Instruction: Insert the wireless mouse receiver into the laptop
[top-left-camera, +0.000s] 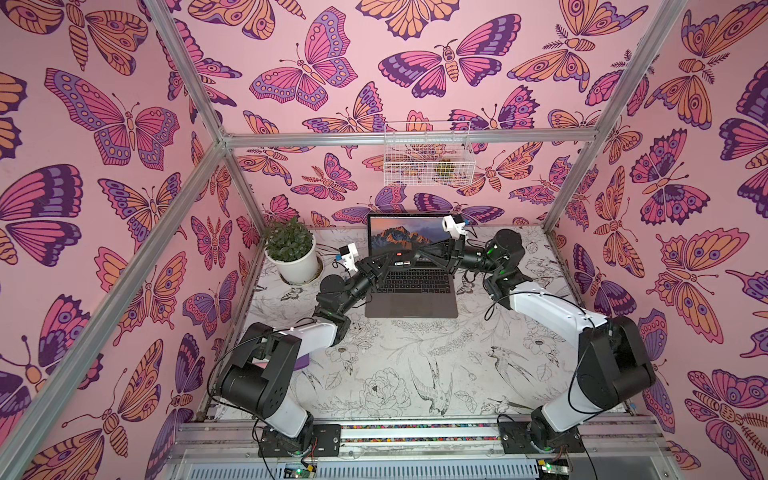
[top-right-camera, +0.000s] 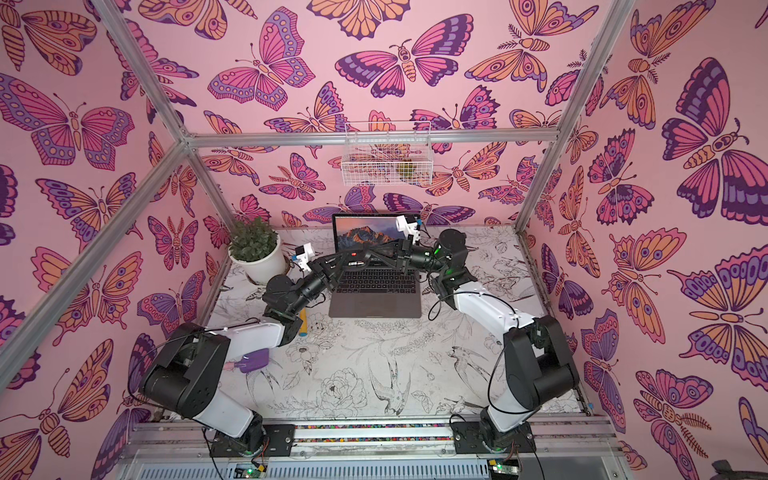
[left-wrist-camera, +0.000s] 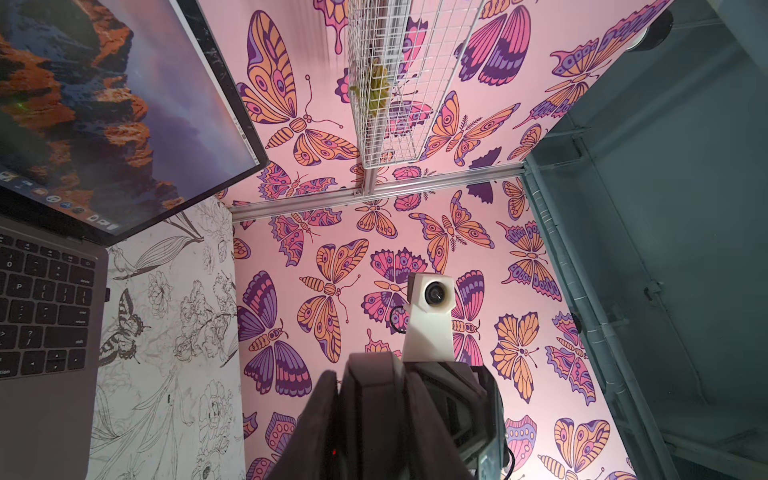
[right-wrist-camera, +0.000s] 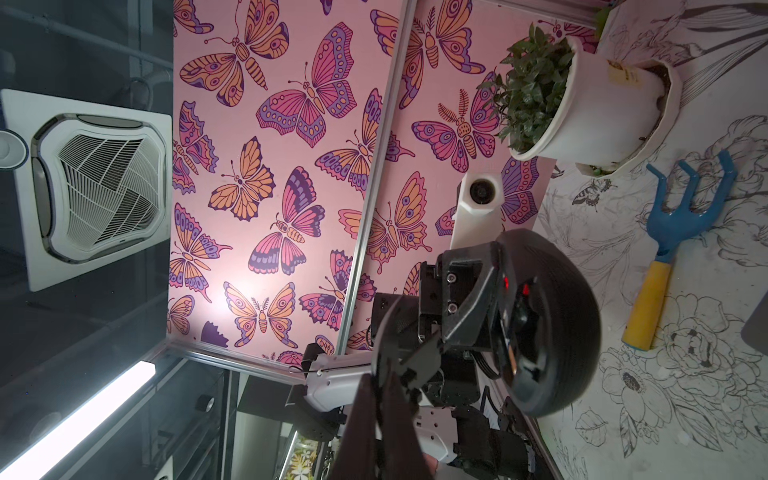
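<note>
An open laptop stands at the back centre of the table. My left gripper is raised over its keyboard, shut on a small dark item with a light label, which looks like a mouse. Its receiver is too small to tell. From the other side my right gripper comes in shut, its tips at or very near that item; whether they touch is unclear. In the right wrist view, dark gripper parts hide the held item's detail.
A potted plant stands back left. A yellow-handled blue garden fork and a purple tool lie on the left of the table. A wire basket hangs on the back wall. The front middle is clear.
</note>
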